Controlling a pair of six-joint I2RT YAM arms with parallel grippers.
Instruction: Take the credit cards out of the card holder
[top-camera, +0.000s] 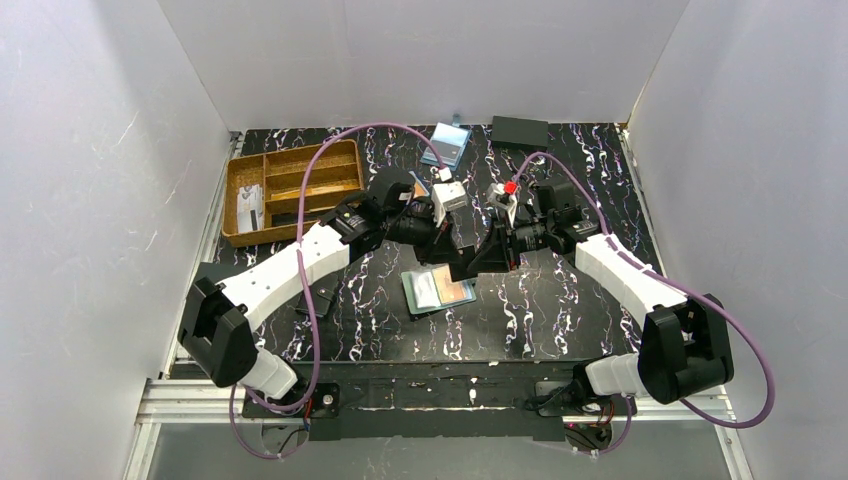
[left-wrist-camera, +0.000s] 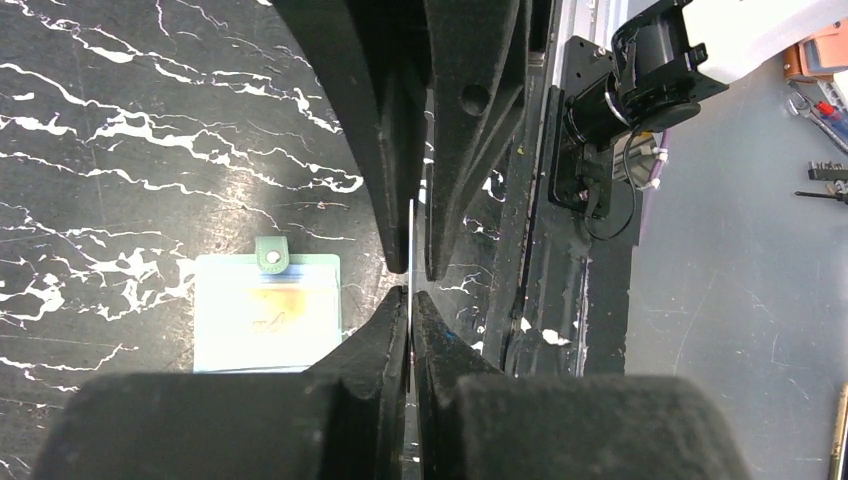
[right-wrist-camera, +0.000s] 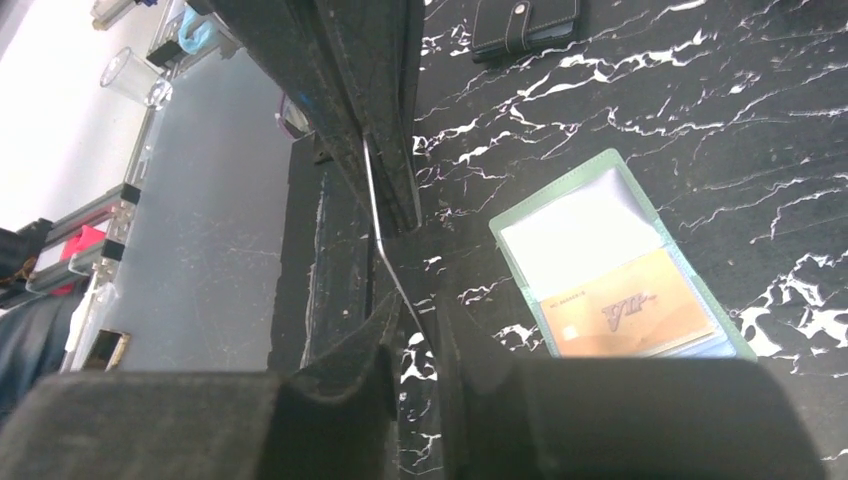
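Note:
A dark card (top-camera: 463, 262) stands edge-on between my two grippers, a thin line in both wrist views. My left gripper is shut on it. The fingers of my right gripper are at the card's other end; their exact spacing is hard to tell. Below lies an open mint card holder (left-wrist-camera: 268, 315) with white and blue inside and an orange card (right-wrist-camera: 625, 305).
A wooden divided box (top-camera: 240, 230) sits at the back left, light-blue holders (top-camera: 447, 140) and a dark case (top-camera: 520, 130) at the back. A black wallet (right-wrist-camera: 525, 25) lies left of the mint holder. The right of the table is clear.

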